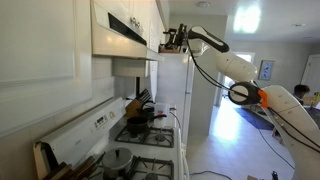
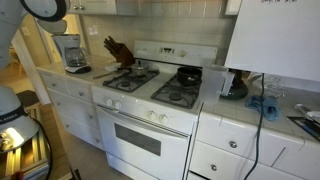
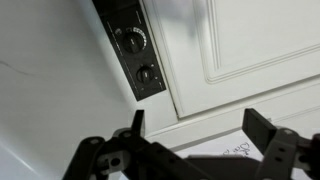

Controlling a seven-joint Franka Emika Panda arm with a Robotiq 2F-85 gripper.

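Note:
My gripper is open, its two black fingers wide apart in the wrist view, and nothing shows between them. Past the fingertips lies a white cabinet door with a moulded panel. Beside the door runs a narrow black control panel with two dials, set against a smooth whitish surface. In exterior view 1 the arm reaches high across to the upper cabinets at the far end, by the tall fridge. Its fingertips are too small to make out there.
Below stands a white stove with a pot and a pan on it. A coffee maker and a knife block occupy the counter. Open floor lies beside the stove.

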